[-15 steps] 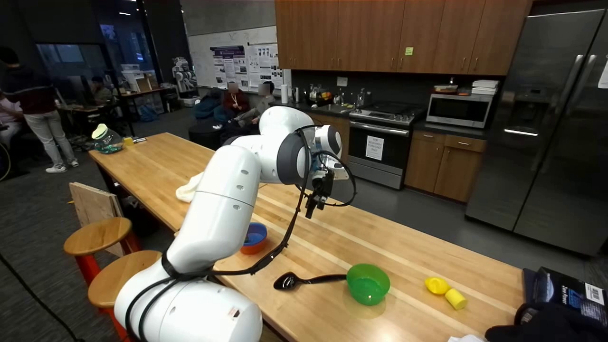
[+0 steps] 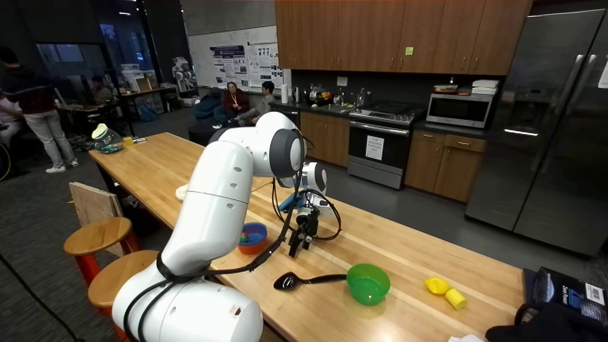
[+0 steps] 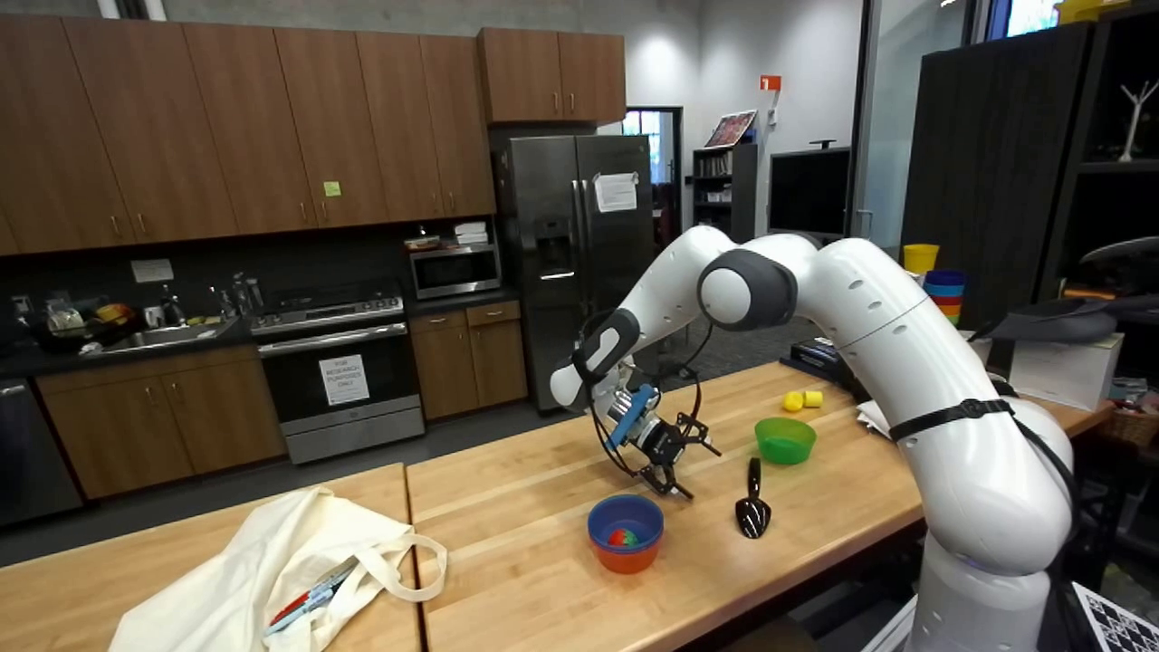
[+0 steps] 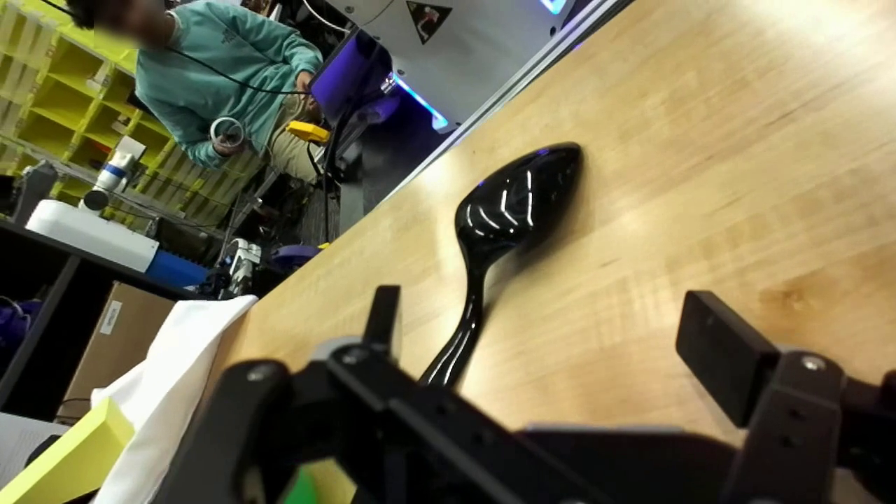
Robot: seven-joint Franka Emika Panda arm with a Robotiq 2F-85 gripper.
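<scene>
My gripper (image 3: 702, 474) stands open low over the table, angled forward, with nothing between its fingers. Between it and the viewer in exterior view 2 sits a blue bowl (image 3: 626, 517) stacked in an orange-red bowl (image 3: 627, 560); a small red and green object (image 3: 622, 537) lies inside. A black spoon (image 2: 289, 281) rests on the wood, its handle end against or very near a green bowl (image 2: 367, 283). In the wrist view the spoon (image 4: 514, 206) shows beyond the open fingers, its handle partly hidden by the gripper.
A yellow lemon-like object (image 2: 437, 285) and a yellow cylinder (image 2: 456, 299) lie past the green bowl. A cream cloth bag (image 3: 261, 570) covers part of the adjoining table. Dark boxes (image 2: 570, 290) stand at the table's far end. Bare wood surrounds the gripper.
My gripper has come down and towards the bowls and spoon from higher up near the table's kitchen side. The red and green object now shows in the blue bowl. Spoon and green bowl have not moved.
</scene>
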